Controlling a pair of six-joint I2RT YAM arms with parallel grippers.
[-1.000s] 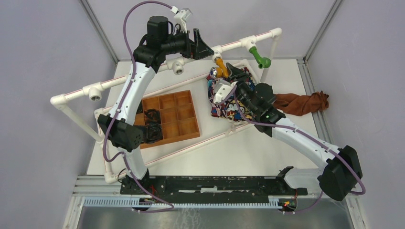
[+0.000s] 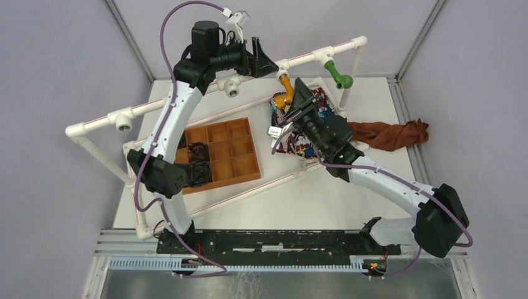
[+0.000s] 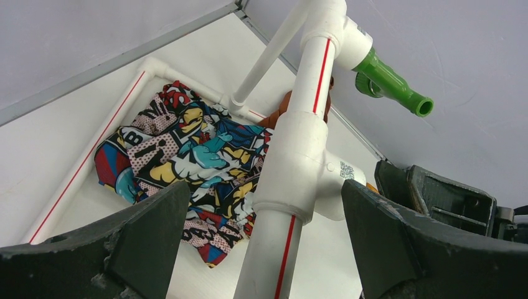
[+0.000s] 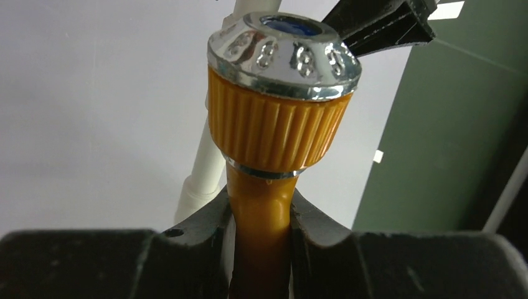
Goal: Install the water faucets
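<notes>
An orange faucet [image 2: 285, 83] with a chrome-ringed knob [image 4: 278, 124] hangs from a white tee on the upper pipe. My right gripper [image 2: 297, 99] is shut on the faucet, the body between its fingers. My left gripper [image 2: 261, 59] stands open around the pipe at that tee [image 3: 289, 165], which lies between its fingers. A green faucet [image 2: 336, 78] [image 3: 395, 87] is fitted on the tee further right. Two tees [image 2: 231, 88] to the left show open sockets.
A wooden compartment box [image 2: 243, 165] with black items lies under the frame, beside a patterned cloth [image 3: 174, 156]. A brown cloth [image 2: 392, 134] is at the right. The lower pipe [image 2: 249, 192] crosses the board's front part.
My right gripper and wrist have shifted slightly leftward and turned around the orange faucet, whose knob end is now less visible from above. The left arm has not moved.
</notes>
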